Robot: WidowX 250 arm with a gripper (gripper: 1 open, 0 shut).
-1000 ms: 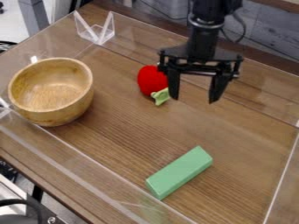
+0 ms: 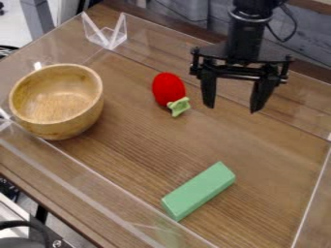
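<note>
My gripper (image 2: 230,97) is in the upper right of the camera view, high on the wooden table, its two black fingers spread open with nothing seen between them. Left of it lie a red rounded object (image 2: 168,87) and a small light green piece (image 2: 180,105) beside it. A wooden bowl (image 2: 56,100) sits at the left. A long mint green block (image 2: 198,190) lies diagonally in the lower middle.
A clear plastic holder (image 2: 106,30) stands at the back left. The table (image 2: 142,150) is clear between bowl and block and at the right. A dark cable or base part shows at the bottom left corner.
My gripper has moved to the right, away from the red object. The objects on the table have not visibly moved.
</note>
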